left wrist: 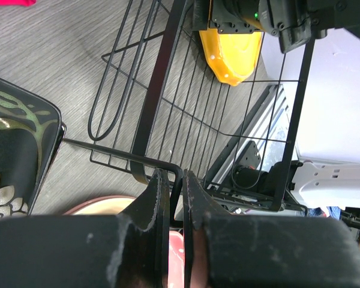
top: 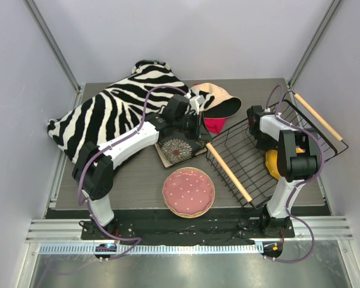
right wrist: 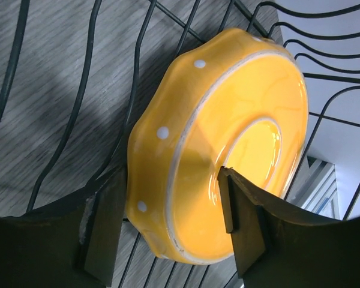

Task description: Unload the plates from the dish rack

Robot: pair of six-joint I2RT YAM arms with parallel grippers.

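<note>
The wire dish rack [top: 240, 156] fills the right of the top view. My left gripper is shut on the rack's black metal bar, as its wrist view shows. A yellow dotted plate [right wrist: 258, 96] stands tilted among the rack's wires, partly under the right arm in the top view. My right gripper is part open around the plate's lower part, one finger at its dotted side, the other over its back; whether both touch it I cannot tell. A pink dotted plate [top: 188, 192] lies on the table left of the rack.
A zebra-striped cloth [top: 90, 120] covers the back left. A dark floral square dish [top: 174, 150] sits under the left arm, with red cloth and a beige hat [top: 225, 99] behind. Bare table [top: 138, 186] shows left of the pink plate.
</note>
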